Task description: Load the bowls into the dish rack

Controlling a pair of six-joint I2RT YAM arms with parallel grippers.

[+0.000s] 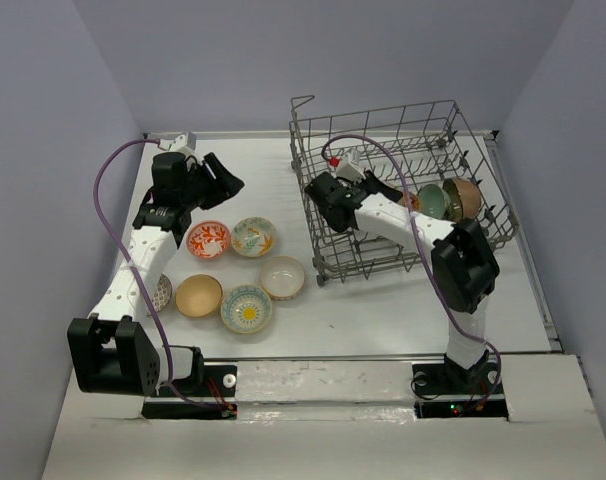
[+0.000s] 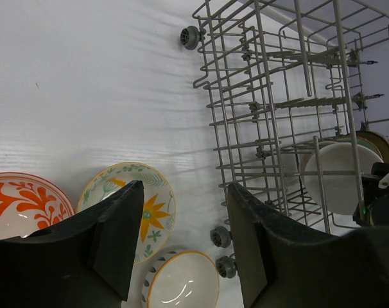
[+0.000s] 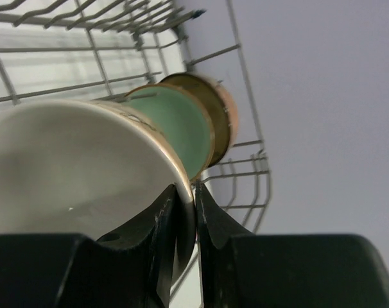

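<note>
My left gripper [image 1: 220,175] hangs open above the loose bowls: red floral [image 1: 209,239], yellow floral [image 1: 253,237], cream [image 1: 282,277], blue-patterned [image 1: 246,309], tan [image 1: 199,296] and a partly hidden patterned one [image 1: 161,293]. Inside the wire dish rack [image 1: 403,108], my right gripper has its fingers at the rim of a white bowl [image 3: 66,167]; whether they clamp it is unclear. Green [image 3: 172,128] and brown [image 3: 214,109] bowls stand on edge in the rack's right part.
The white surface is clear behind the loose bowls [image 2: 98,77] and in front of the rack [image 1: 373,320]. Grey walls [image 1: 543,250] close in the sides and back.
</note>
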